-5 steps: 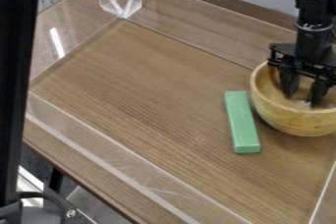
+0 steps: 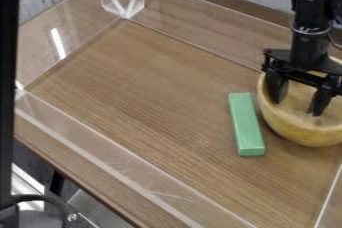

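A wooden bowl (image 2: 305, 130) sits at the right edge of the wooden table. The black gripper (image 2: 299, 92) reaches down into it from the upper right, open, its fingers inside the bowl; whether anything lies between them in the bowl is hard to tell. A green block (image 2: 246, 124) lies on the table just left of the bowl.
The left and middle of the table are clear. A clear plastic angular piece (image 2: 122, 0) is at the back edge. Black equipment (image 2: 34, 214) shows at the lower left corner.
The gripper has shifted slightly left within the bowl, and its fingers appear lower and more spread. The bowl has shifted slightly toward the front, and the green block looks about the same.
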